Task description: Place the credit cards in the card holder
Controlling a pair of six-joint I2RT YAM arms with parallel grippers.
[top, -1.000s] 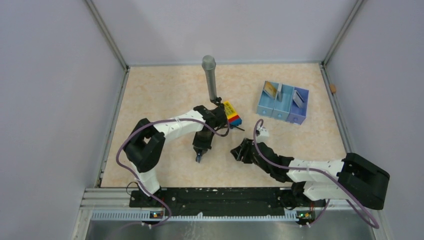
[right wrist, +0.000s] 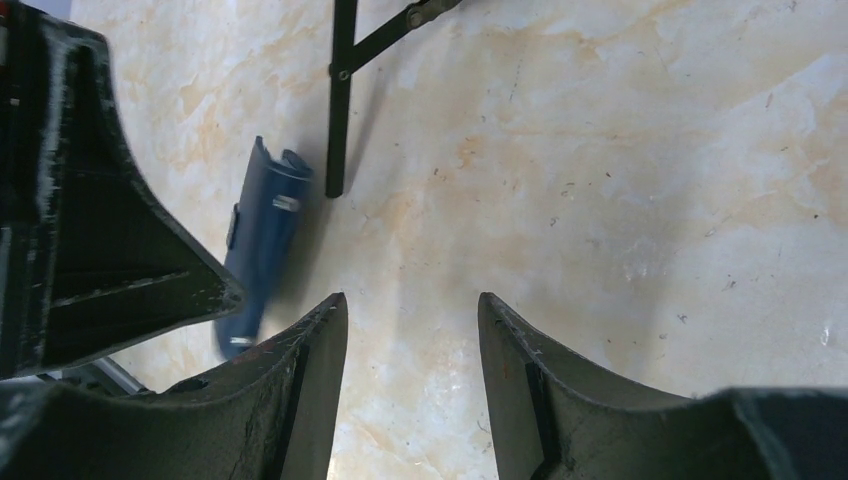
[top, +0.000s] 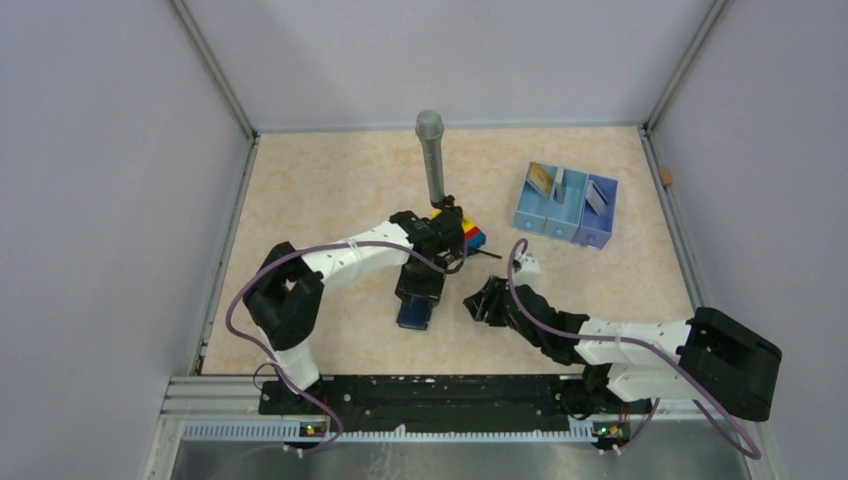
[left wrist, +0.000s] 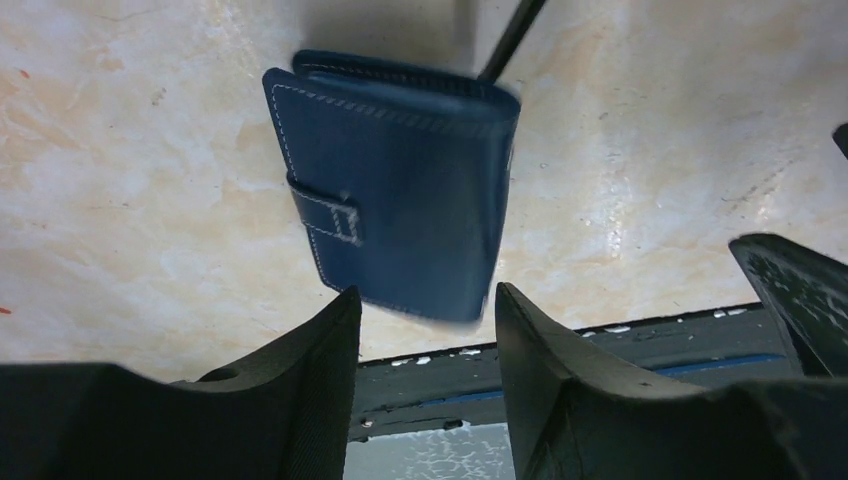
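Observation:
The dark blue card holder (left wrist: 400, 190) is partly folded and tilted, its lower edge blurred, just beyond the fingertips of my left gripper. That gripper is open, and nothing shows clamped between its fingers. From the right, the same holder (right wrist: 265, 235) appears narrow, beside the left gripper's black finger (right wrist: 175, 280). My right gripper is open and empty, low over bare table to the right of the holder. In the top view, cards stand in an organiser: a gold card (top: 540, 180), a grey card (top: 559, 186) and a pale card (top: 597, 198).
The blue and purple organiser (top: 590, 236) stands at the back right. Partly behind the left arm lies a yellow, red and blue object (top: 474, 236). A thin black rod (right wrist: 339, 130) comes down near the holder. The table's left and back areas are otherwise clear.
The left gripper has shifted slightly to the right. The holder, seen as a narrow edge beneath it before, now shows its broad dark blue face. The right arm has hardly moved.

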